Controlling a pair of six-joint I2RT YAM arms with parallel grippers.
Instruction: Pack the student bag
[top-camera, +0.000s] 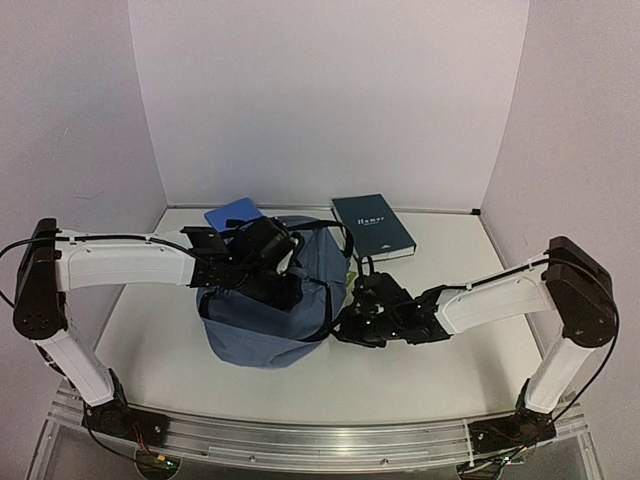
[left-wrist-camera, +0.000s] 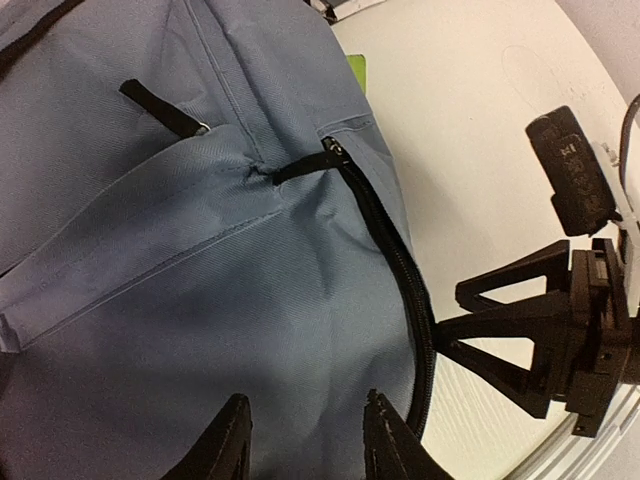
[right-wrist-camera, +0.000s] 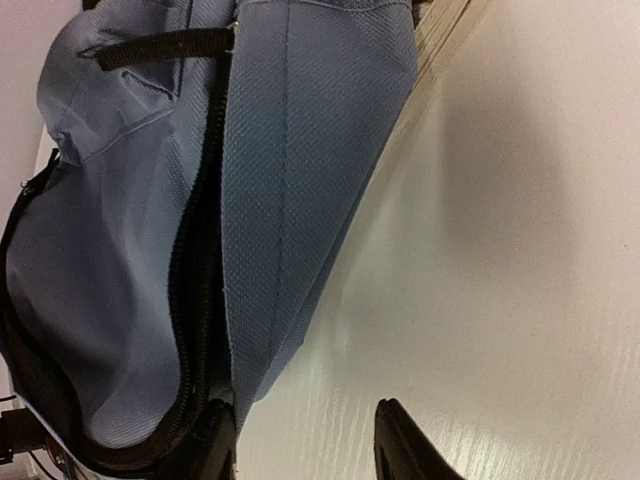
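A blue-grey bag (top-camera: 250, 347) lies with its zippered mouth spread in the middle of the table. In the left wrist view, my left gripper is over the bag, its fingers parted with no cloth between them. The zippered edge (left-wrist-camera: 402, 272) runs outside them, to the right. My right gripper is at the bag's right side, fingers apart; the side flap (right-wrist-camera: 270, 200) comes down close to its left finger. A dark book (top-camera: 374, 228) marked "Humor" and a blue flat item (top-camera: 232, 213) lie behind the bag.
A green-covered item (left-wrist-camera: 357, 72) shows partly beside the bag's right side. The white tabletop (top-camera: 455, 375) is clear at front right. A metal rail (top-camera: 320, 438) runs along the front edge.
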